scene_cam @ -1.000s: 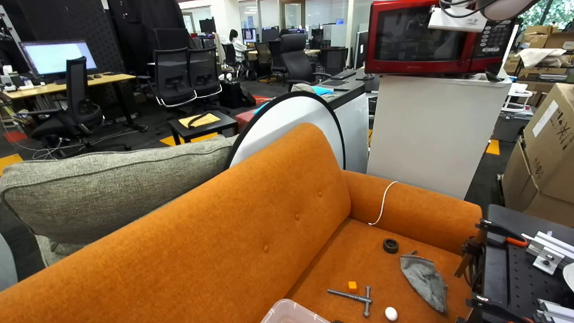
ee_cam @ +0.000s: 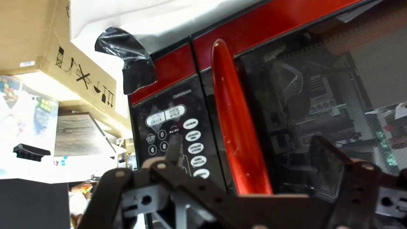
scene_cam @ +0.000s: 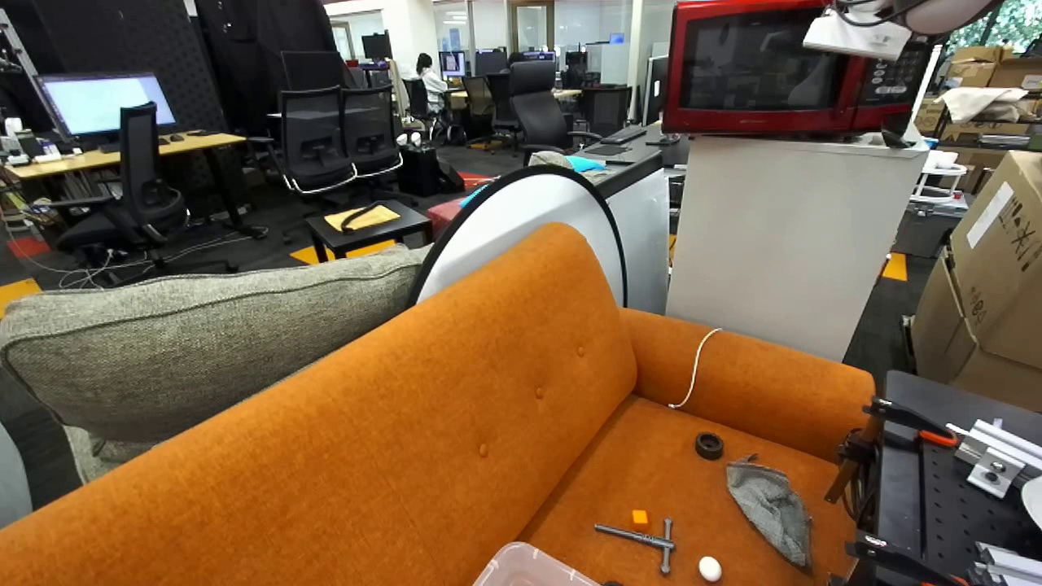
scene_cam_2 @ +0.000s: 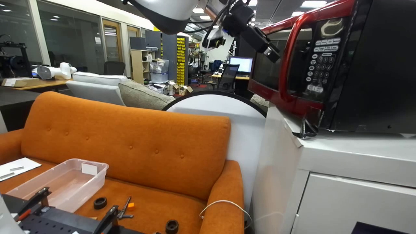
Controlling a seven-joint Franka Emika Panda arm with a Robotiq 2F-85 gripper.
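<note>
A red microwave (scene_cam: 762, 68) with a dark window sits on a white cabinet (scene_cam: 781, 234), and its door looks closed. Down the door runs a glossy red handle (ee_cam: 242, 126), beside the black keypad (ee_cam: 168, 126). My gripper is open in the wrist view, one finger on the keypad side of the handle and the other over the window. Nothing is gripped between them. In the second exterior view the dark fingers (scene_cam_2: 260, 41) point toward the microwave front, close to the handle (scene_cam_2: 298, 54). Whether they touch the door cannot be told.
Black tape (ee_cam: 133, 57) sticks to the microwave's lower corner. Below is an orange sofa (scene_cam_2: 128, 132) holding a clear bin (scene_cam_2: 84, 187), a grey cloth (scene_cam: 772, 508), black rings and small tools. Cardboard boxes (scene_cam: 1006, 264) stand to the right in the first exterior view.
In the first exterior view, the white part of my arm has shifted right along the microwave front, toward the handle and keypad side. The microwave and the sofa items have not moved.
</note>
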